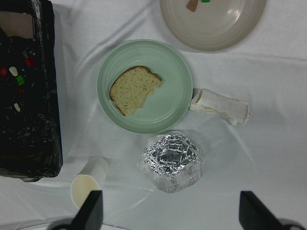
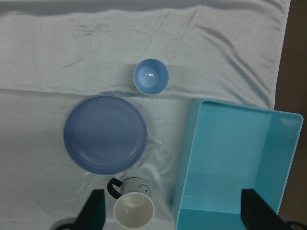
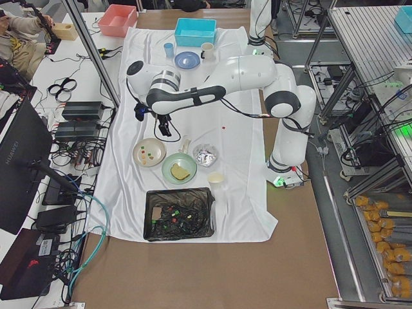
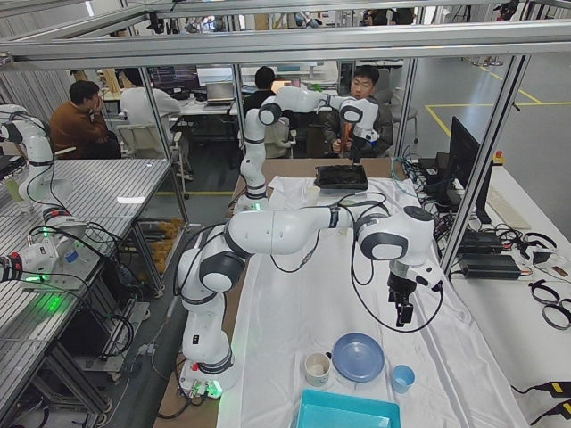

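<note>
In the left wrist view my left gripper is open over a green plate (image 1: 144,115) with a bread slice (image 1: 132,88), a foil-covered bundle (image 1: 170,160), a rolled wrapper (image 1: 220,106), a white cup (image 1: 91,172) and a beige plate (image 1: 213,33) with small bits. In the right wrist view my right gripper hangs open, empty, above a blue plate (image 2: 105,129), a small blue cup (image 2: 150,76), a white mug (image 2: 134,208) and a turquoise bin (image 2: 230,153).
A black-lined tray (image 3: 178,228) with small scattered pieces sits at one end of the white cloth (image 3: 244,193). The cloth between the two groups of dishes is largely clear. Monitors, cables and metal frames border the table.
</note>
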